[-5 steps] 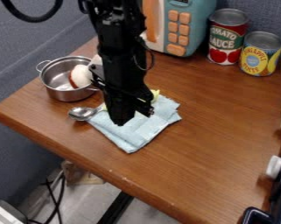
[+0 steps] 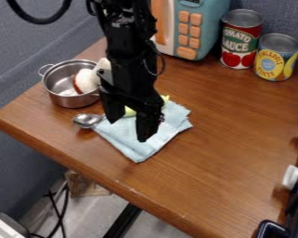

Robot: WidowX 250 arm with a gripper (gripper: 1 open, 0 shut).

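My black gripper (image 2: 131,113) hangs low over a folded light blue cloth (image 2: 144,141) near the left part of the table. Behind it, a small yellow object (image 2: 165,99) is mostly hidden. A metal spoon (image 2: 86,120) lies at the cloth's left edge. A steel pot (image 2: 60,85) with pale, egg-like items (image 2: 86,81) sits to the back left, partly behind the arm. The fingertips are dark against the arm, so their opening is unclear.
A teal toy microwave (image 2: 199,33), a tomato can (image 2: 239,45) and a yellow can (image 2: 275,61) stand at the back. A dark appliance with white knobs (image 2: 280,200) lines the right edge. The right middle of the table (image 2: 219,139) is clear.
The gripper has shifted very slightly over the cloth; the objects around it look unmoved.
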